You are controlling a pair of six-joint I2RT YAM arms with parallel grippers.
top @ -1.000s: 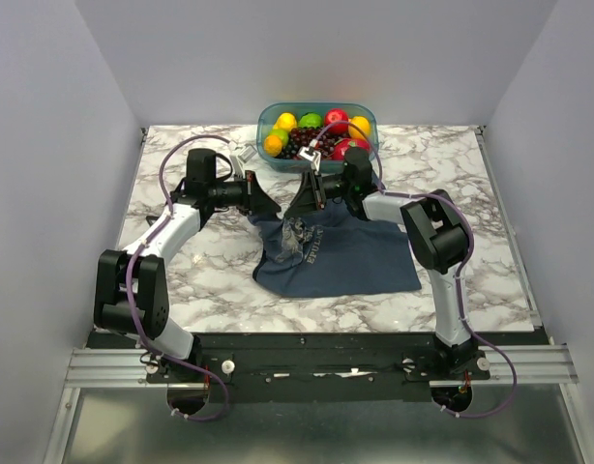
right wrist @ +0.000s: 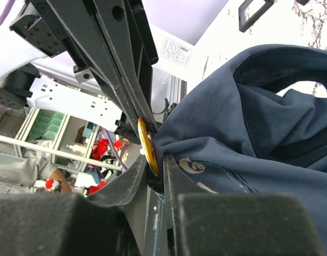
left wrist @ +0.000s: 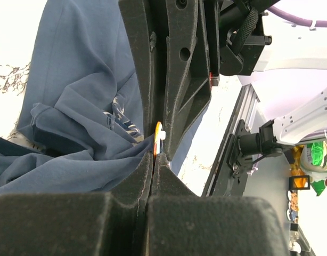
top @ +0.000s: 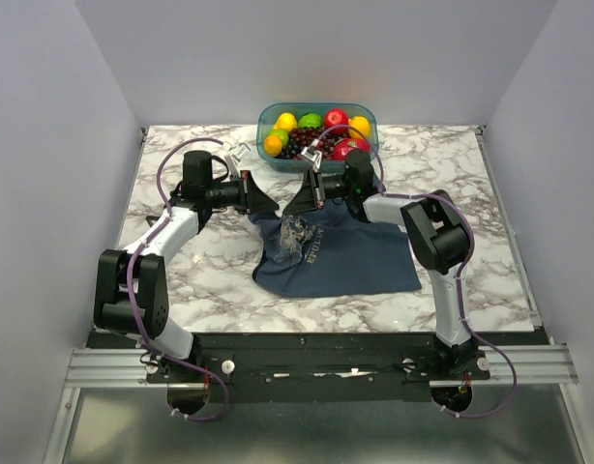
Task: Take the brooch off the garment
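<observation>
A dark blue garment (top: pixel 341 256) lies spread on the marble table, its upper left part bunched and raised between the two grippers. The brooch (right wrist: pixel 147 144), a thin disc seen edge-on with a yellow-gold face, stands upright at the raised cloth. In the left wrist view the brooch (left wrist: pixel 157 137) rises at the tips of my left gripper, which is shut; whether it pinches the rim or cloth is hidden. My right gripper is parted slightly around the brooch's lower end and the cloth fold. The pin behind the brooch cannot be made out.
Behind the grippers, a blue basket (top: pixel 262 126) full of fruit stands at the back of the table. Bare marble lies to the left and right of the garment. Both gripper tips are very close together.
Both grippers have barely shifted in the top view. The bunched cloth and its printed lettering moved very slightly; the garment's outline on the table looks the same.
</observation>
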